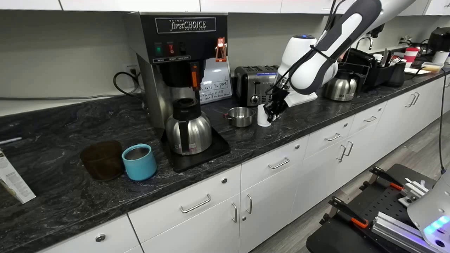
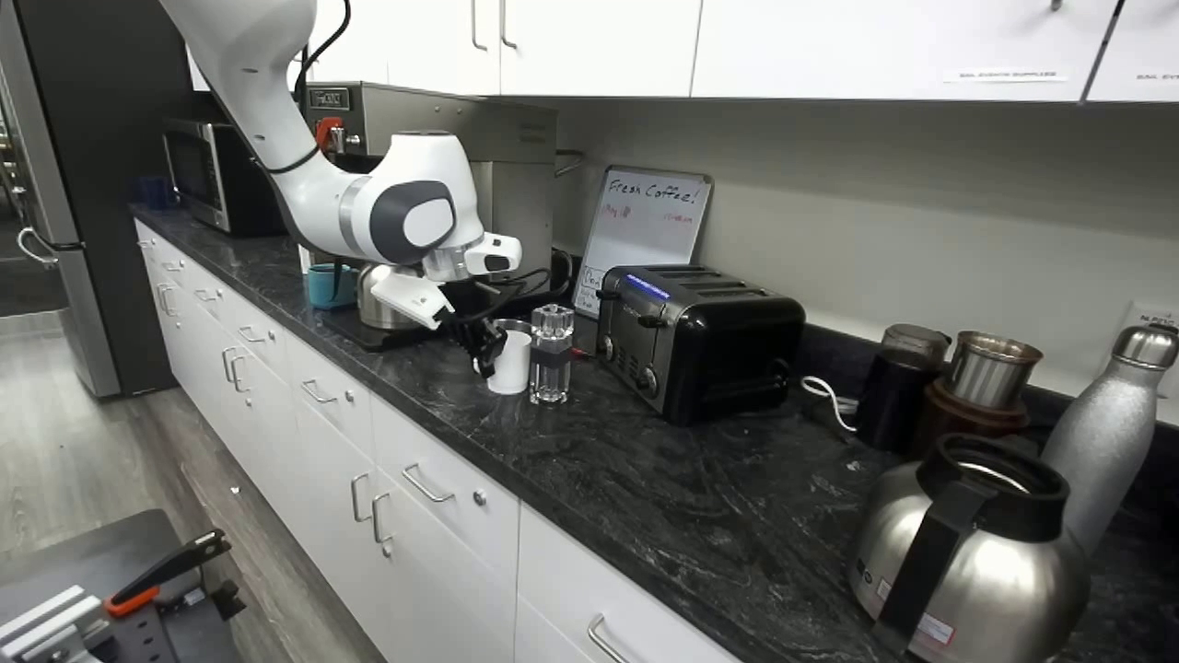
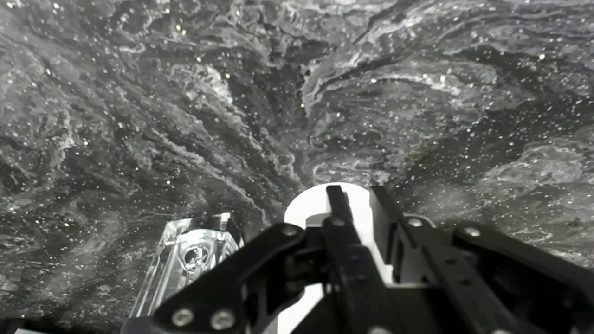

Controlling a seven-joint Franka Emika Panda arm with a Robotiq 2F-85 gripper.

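Observation:
A white mug [image 1: 263,116] stands upright on the dark counter. In exterior view 2 the mug [image 2: 510,363] is right beside my gripper [image 2: 484,347], to the right of its fingers. My gripper [image 1: 273,113] is shut and low at the mug's right side in exterior view 1. From the wrist, the gripper has its narrow fingers close together over the white mug [image 3: 305,204], with part of the handle [image 3: 421,219] showing at the right. Whether the wall or handle is pinched between them I cannot tell.
A clear glass grinder [image 2: 552,355] stands close beside the mug. Behind are a toaster [image 2: 698,337] and a steel bowl [image 1: 240,116]. The coffee maker [image 1: 177,38] with its carafe [image 1: 189,131] stands left in exterior view 1. Open counter [image 2: 619,475] lies in front of the toaster in exterior view 2.

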